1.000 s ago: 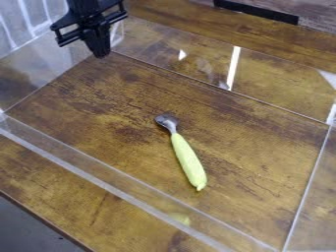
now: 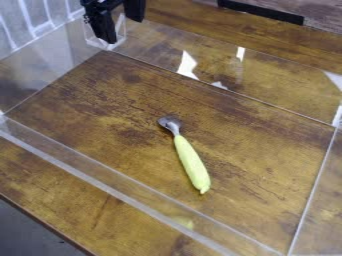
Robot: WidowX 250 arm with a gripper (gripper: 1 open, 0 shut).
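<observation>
A spoon (image 2: pixel 190 160) with a pale yellow-green handle and a metal head lies near the middle of the wooden floor inside a clear-walled enclosure. My black gripper (image 2: pixel 110 30) is at the top left, above the back left of the enclosure and well away from the spoon, partly cut off by the frame's top edge. Its fingers appear parted, with nothing visible between them.
Clear plastic walls (image 2: pixel 120 181) bound the wooden board (image 2: pixel 94 120) on all sides. A dark bar (image 2: pixel 287 15) lies at the back right, beyond the wall. The board around the spoon is bare.
The gripper has risen toward the top edge of the frame and shifted slightly right. The spoon has not moved.
</observation>
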